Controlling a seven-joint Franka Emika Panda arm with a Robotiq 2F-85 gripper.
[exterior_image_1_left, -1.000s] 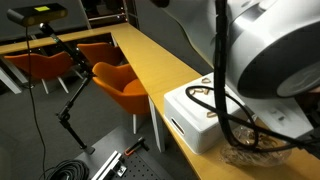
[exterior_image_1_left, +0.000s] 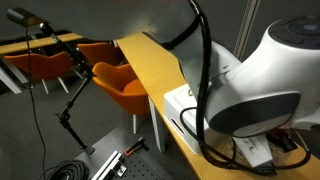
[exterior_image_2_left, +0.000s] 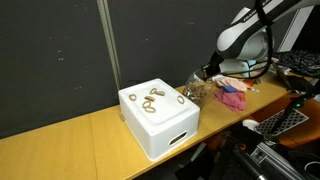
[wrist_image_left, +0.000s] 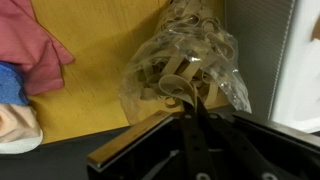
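In the wrist view, a clear plastic bag or container (wrist_image_left: 150, 65) holds several tan rings. A light tan ring (wrist_image_left: 178, 86) stands out at my fingertips, and my gripper appears shut on it, over the near part of the clear container. In exterior view 2 the same clear container (exterior_image_2_left: 195, 90) stands behind the right side of a white box (exterior_image_2_left: 158, 128), with my gripper (exterior_image_2_left: 207, 72) close above it. Several rings (exterior_image_2_left: 153, 93) lie scattered on top of the box. My arm hides most of the container in exterior view 1.
Pink cloth (exterior_image_2_left: 232, 101) and blue cloth (exterior_image_2_left: 232, 83) lie right of the container. The wooden table (exterior_image_2_left: 60, 148) is clear on the left. A dark wall (exterior_image_2_left: 60, 60) runs behind it. Orange chairs (exterior_image_1_left: 125, 88) stand away from the table.
The hand has shifted in exterior view 1, its lower end now covering the container that showed a second ago. The arm also now blocks the rings on the box top. The box has not moved.
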